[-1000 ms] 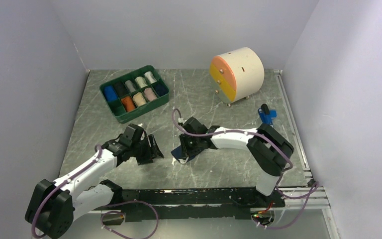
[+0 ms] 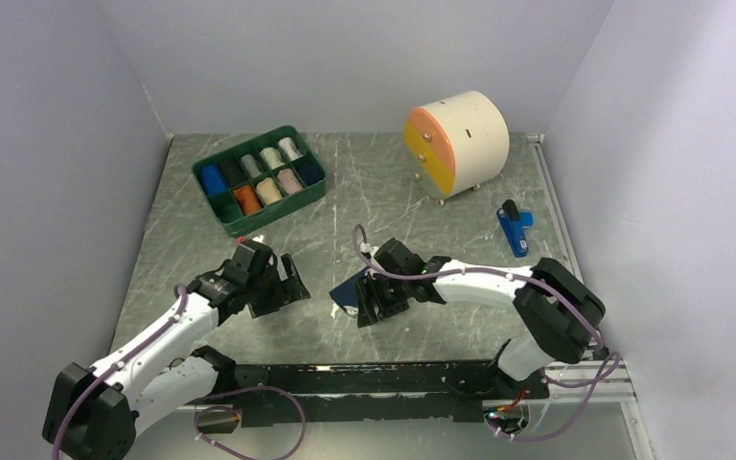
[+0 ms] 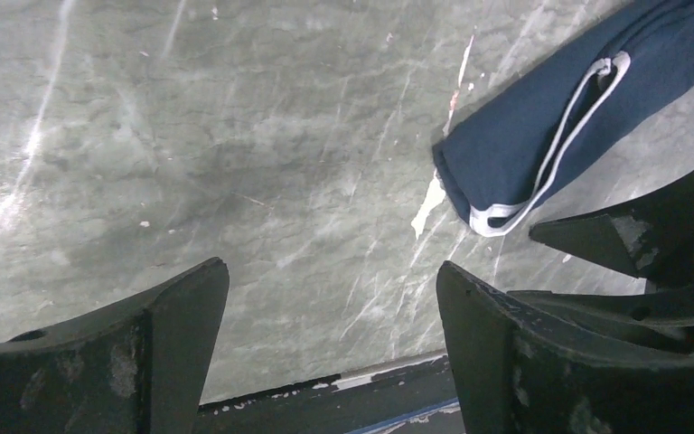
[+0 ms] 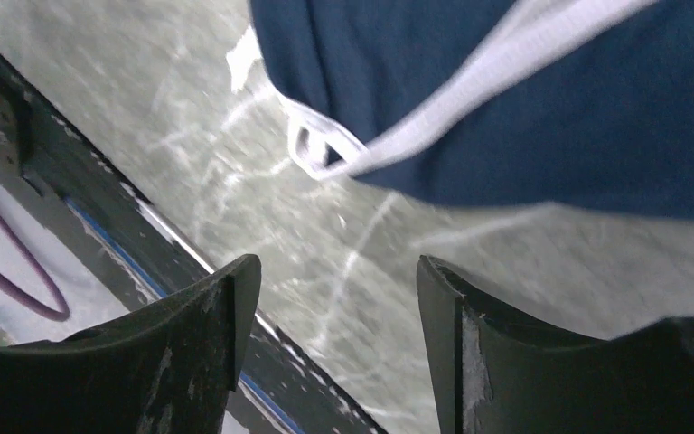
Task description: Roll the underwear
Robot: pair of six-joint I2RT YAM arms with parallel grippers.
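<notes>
Dark blue underwear (image 3: 542, 117) with white trim lies folded into a long strip on the grey table, partly under my right arm in the top view (image 2: 346, 291). In the right wrist view the cloth (image 4: 398, 81) is beyond the fingertips, its white-edged corner nearest. My right gripper (image 2: 380, 314) is close to the strip's near side, its fingers part open with only bare table between the fingers. To the left of the cloth, my left gripper (image 2: 293, 282) stands wide open and empty, its fingers (image 3: 181, 334) apart over bare table.
A green divided box (image 2: 235, 226) with several rolled cloths stands at the back left. A round cream drawer unit (image 2: 479, 144) is at the back right, and a blue object with a black handle (image 2: 515, 230) lies right. The table between the green box and the drawer unit is free.
My right gripper has moved toward the front edge and slightly right, off the top of the cloth to its near side. The left gripper has shifted slightly left.
</notes>
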